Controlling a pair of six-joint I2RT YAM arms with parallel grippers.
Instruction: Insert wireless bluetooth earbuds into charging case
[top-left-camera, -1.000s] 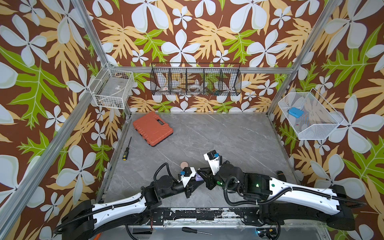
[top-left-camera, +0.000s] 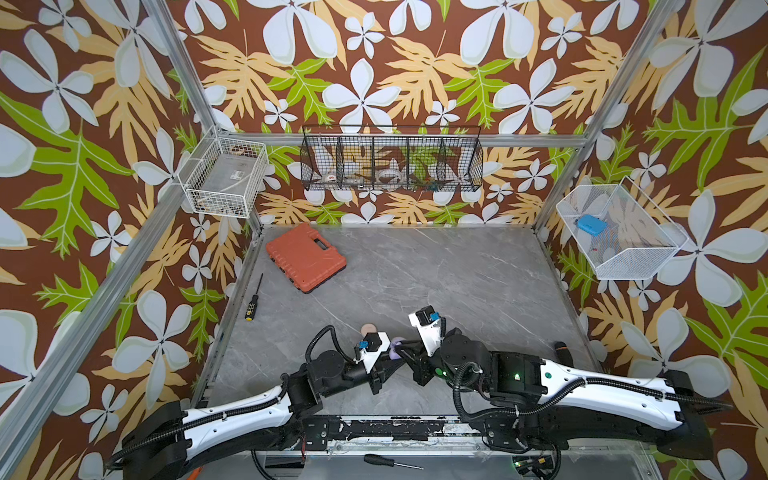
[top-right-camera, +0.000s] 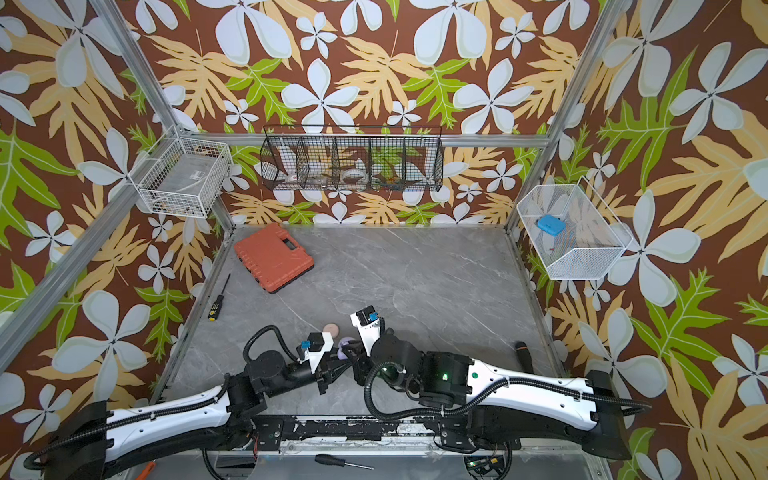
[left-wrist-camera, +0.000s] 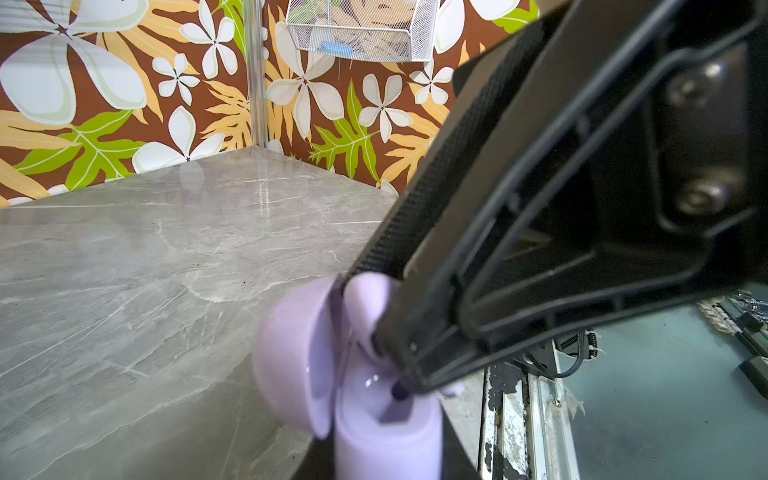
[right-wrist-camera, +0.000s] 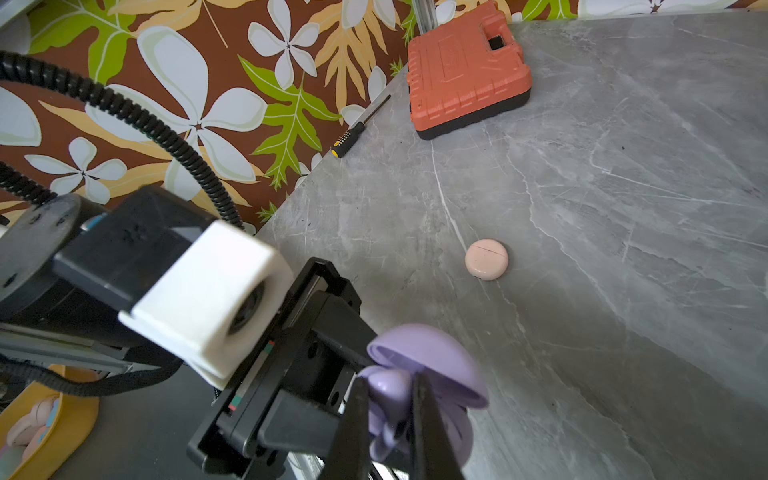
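A purple charging case (left-wrist-camera: 388, 448) with its domed lid (left-wrist-camera: 296, 352) raised is held above the table near the front, my left gripper (top-left-camera: 393, 357) shut on it. In the left wrist view the fingers of my right gripper (top-left-camera: 409, 349) come in from the upper right, shut on a purple earbud (left-wrist-camera: 369, 308). That earbud is at the case's open mouth, beside the lid. From the right wrist view the earbud (right-wrist-camera: 392, 392) stands between the right fingers, close in front of the lid (right-wrist-camera: 432, 360). Whether it sits in its slot is hidden by the fingers.
A round pink case (right-wrist-camera: 486, 259) lies on the table just beyond the grippers. Further back left are an orange toolbox (top-left-camera: 305, 256) and a screwdriver (top-left-camera: 253, 300). A dark cylindrical object (top-left-camera: 563, 353) lies at the right edge. The back centre is clear.
My right gripper has tilted and shifted slightly toward the front, against the case. The left arm has stayed almost still, with the case in its gripper.
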